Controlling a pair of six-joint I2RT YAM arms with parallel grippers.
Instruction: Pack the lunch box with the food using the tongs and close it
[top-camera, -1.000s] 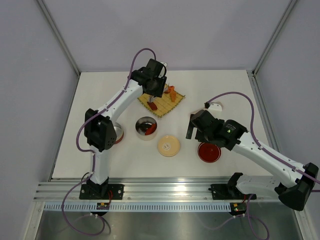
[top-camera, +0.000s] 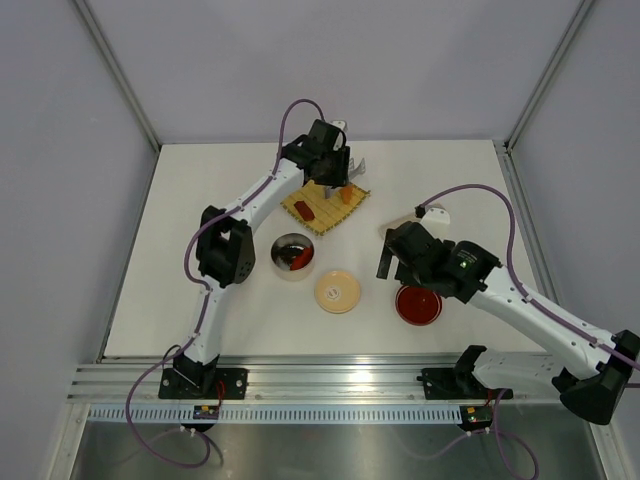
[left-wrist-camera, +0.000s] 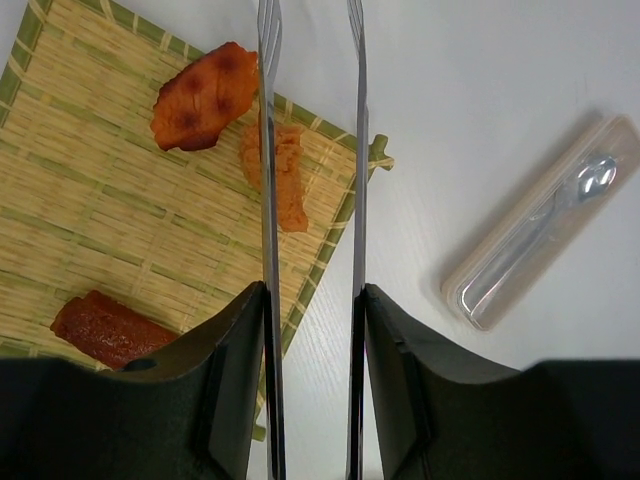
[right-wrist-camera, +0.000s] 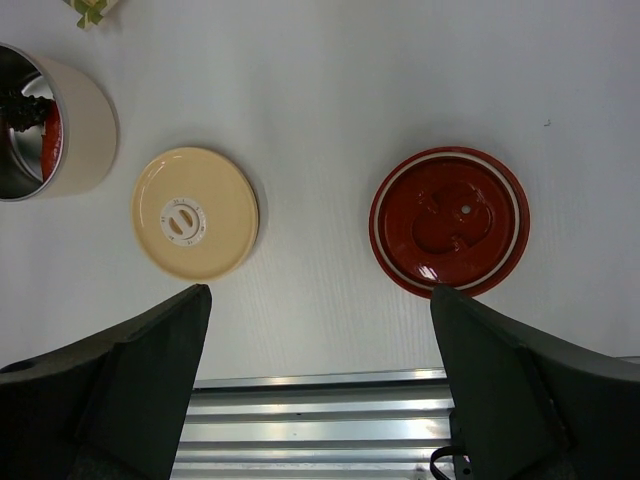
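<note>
My left gripper, part open with long metal tongs, is over the bamboo mat (left-wrist-camera: 120, 200). Its tongs straddle the right side of the food, beside a browned piece (left-wrist-camera: 200, 95) and over an orange fried piece (left-wrist-camera: 285, 180); whether they touch is unclear. A dark red piece (left-wrist-camera: 110, 330) lies lower left. The steel container (right-wrist-camera: 85, 125) holds red and dark food. My right gripper stands open above the table, near a cream lid (right-wrist-camera: 195, 215) and a red lid (right-wrist-camera: 448, 220), nothing between its fingers.
A spoon case (left-wrist-camera: 540, 225) lies right of the mat, partly under my right arm in the top view. The table's front edge and metal rail (right-wrist-camera: 310, 400) are below the lids.
My left arm has moved rightward across the mat toward its back right corner. The right arm has shifted slightly.
</note>
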